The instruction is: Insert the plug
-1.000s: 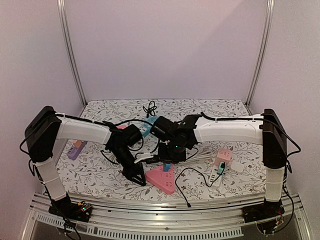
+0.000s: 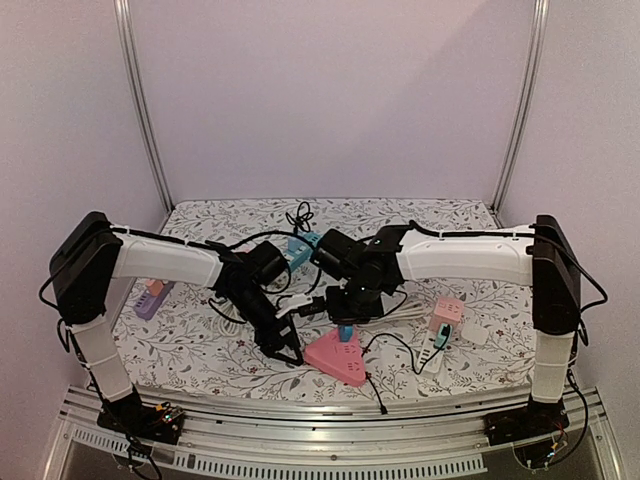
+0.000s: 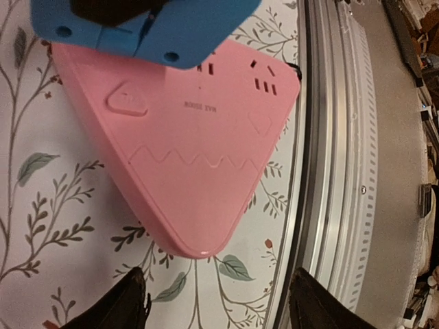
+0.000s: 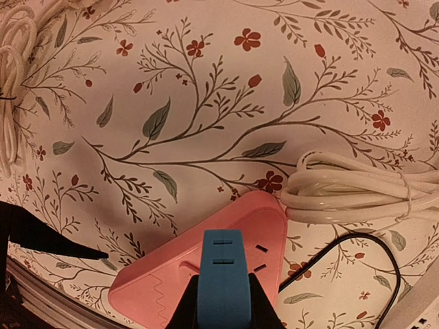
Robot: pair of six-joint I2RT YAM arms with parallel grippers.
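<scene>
A pink triangular power strip [image 2: 328, 360] lies near the front edge, socket slots on its top [image 3: 192, 137]. My right gripper is shut on a blue plug [image 4: 223, 260], held over the pink strip [image 4: 137, 295]; whether it touches the sockets I cannot tell. In the left wrist view the blue piece [image 3: 137, 34] hangs over the strip's far part. My left gripper stands open just short of the strip's rounded corner, nothing between its fingers.
White cable coils [image 4: 357, 192], a pink block [image 2: 447, 310] and a white strip [image 2: 432, 355] lie at right; blue and purple strips [image 2: 150, 300] lie behind and left. The metal front rail [image 3: 322, 164] borders the table.
The pink strip has shifted to the right with the blue plug and my right gripper above it. My left gripper has also moved slightly right.
</scene>
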